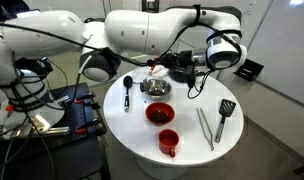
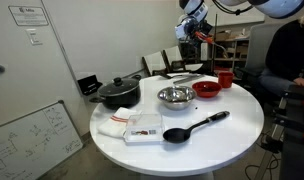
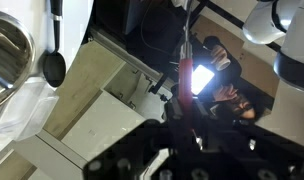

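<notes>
My gripper is shut on a thin red-handled thing (image 3: pixel 185 90), which narrows to a pale, metallic-looking length away from the fingers. What the thing is cannot be made out. In exterior view 2 the gripper (image 2: pixel 200 36) is raised well above the far side of the round table, and a thin red streak shows beside it. On the white table stand a steel bowl (image 1: pixel 156 90), a red bowl (image 1: pixel 159 114) with something dark inside, and a red mug (image 1: pixel 168 142). The arm partly covers the area behind the steel bowl in exterior view 1.
A lidded black pot (image 2: pixel 122 93) stands at one side, near a white cloth (image 2: pixel 114 123) and a clear container (image 2: pixel 144 129). A black ladle (image 2: pixel 180 134) lies close by. Tongs (image 1: pixel 205 127) and a black spatula (image 1: pixel 225 112) rest along another edge. Bare tabletop surrounds the mug.
</notes>
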